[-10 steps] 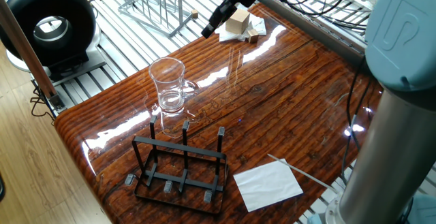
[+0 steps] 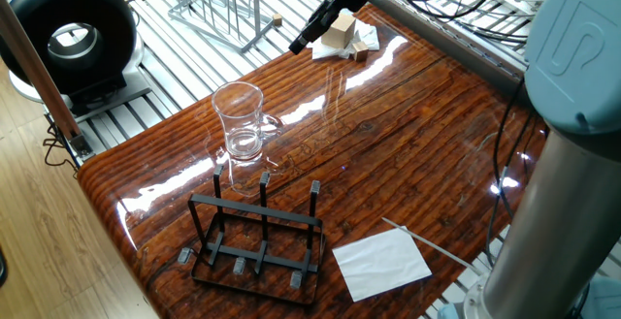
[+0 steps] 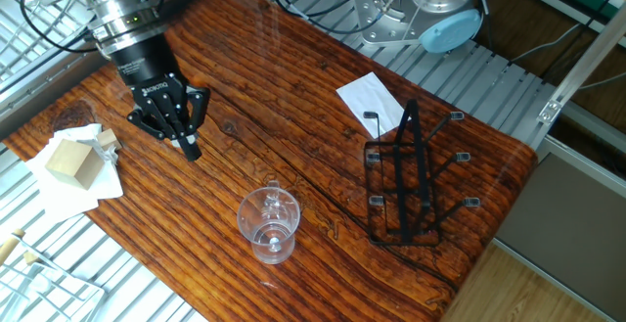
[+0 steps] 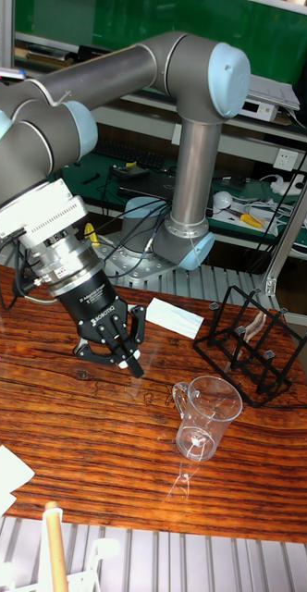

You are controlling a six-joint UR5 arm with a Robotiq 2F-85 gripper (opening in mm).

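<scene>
A clear glass mug [image 2: 243, 125] with a handle stands upright on the glossy wooden table, its handle turned toward the robot's base side. My gripper [image 3: 190, 150] hangs in the air apart from the mug [image 3: 271, 226], tilted downward. Its fingers come together at the tips, and nothing shows between them. In exterior view 3 the gripper [image 4: 135, 367] appears up and to the left of the mug [image 4: 208, 414]. A black wire rack [image 2: 260, 251] with several upright prongs stands empty near the table's end.
White paper [image 2: 382, 264] lies beside the rack, with a thin stick [image 2: 427, 242] along its edge. Wooden blocks [image 3: 75, 163] rest on white paper at the opposite table end. Bare tabletop lies between the gripper and the mug.
The arm has shifted very slightly over the last second, most visibly at its blue joint cap. The mug, rack and paper have stayed in place.
</scene>
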